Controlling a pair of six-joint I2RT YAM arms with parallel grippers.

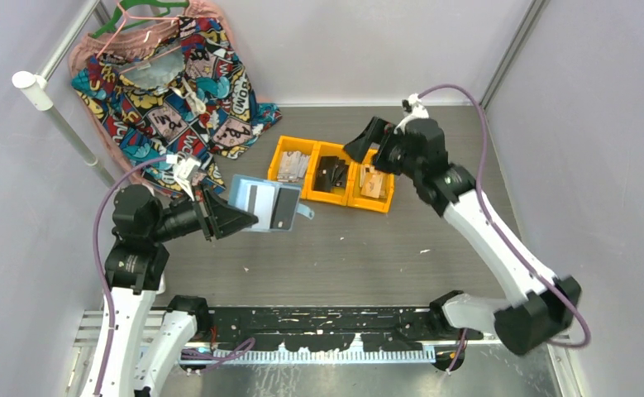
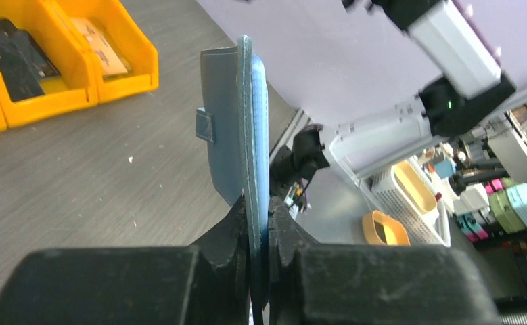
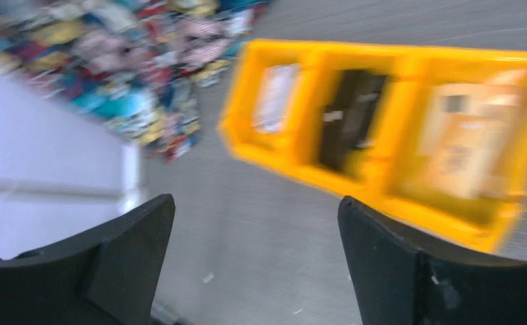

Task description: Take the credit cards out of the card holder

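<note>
In the top view my left gripper (image 1: 248, 221) is shut on the light blue card holder (image 1: 240, 192), which stands open with a white and a dark card face showing. Edge-on in the left wrist view, the holder (image 2: 223, 122) rises from between the black fingers, its strap tab sticking out to the side. My right gripper (image 1: 354, 147) is above the yellow bins, its fingers apart. Nothing sits between its fingers in the right wrist view, and the bins beyond are blurred.
Three joined yellow bins (image 1: 353, 192) hold cards: pale cards (image 1: 293, 166) on the left, dark cards (image 1: 331, 173) in the middle, tan cards (image 1: 373, 183) on the right. Patterned shorts (image 1: 219, 91) hang at the back left. The table (image 1: 343, 256) in front is clear.
</note>
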